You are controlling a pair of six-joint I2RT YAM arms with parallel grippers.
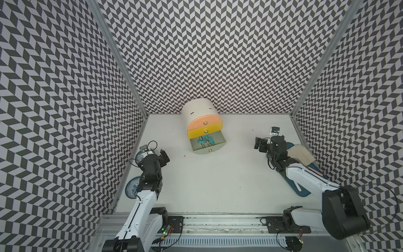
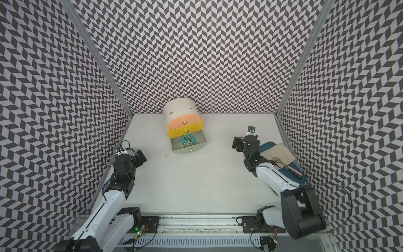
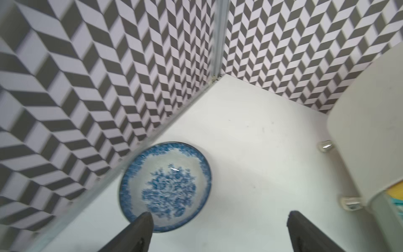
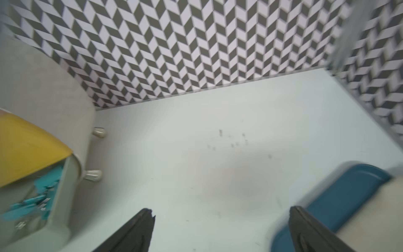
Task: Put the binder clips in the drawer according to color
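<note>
A white rounded cabinet (image 1: 197,108) stands at the back, its orange top drawer (image 1: 203,121) and yellow middle drawer (image 1: 204,131) closed. The pale green bottom drawer (image 1: 217,147) is pulled out. Teal binder clips (image 1: 205,139) lie inside it, and they also show as teal clips (image 4: 48,184) in the right wrist view. My left gripper is open over the table's left side, well apart from the cabinet. Over on the right, my right gripper also stands open and empty. What the closed drawers hold is hidden.
Two blue-and-white plates are on the left; one plate (image 3: 168,189) shows fully in the left wrist view. A blue tray (image 1: 300,191) with a beige cloth (image 1: 301,154) and utensils lies partly under the right arm. The table's middle is clear.
</note>
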